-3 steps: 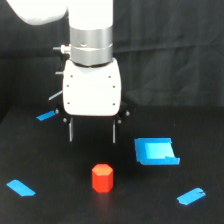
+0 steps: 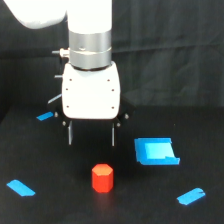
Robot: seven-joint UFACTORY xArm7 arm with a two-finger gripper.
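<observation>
On the black table, in the lower middle of the camera view, stands a red hexagonal block [image 2: 102, 178]. My gripper [image 2: 92, 139] hangs above it in the picture, its two thin dark fingers spread apart. Nothing shows between them. A clear dark gap separates the fingertips from the block in the image; how far apart they are in depth is hard to judge.
A light-blue open tray [image 2: 139, 152] rests to the right of the gripper. Strips of blue tape lie at the lower left [image 2: 20, 188], lower right [image 2: 190, 196] and far left [image 2: 45, 116]. Around the block the table is bare.
</observation>
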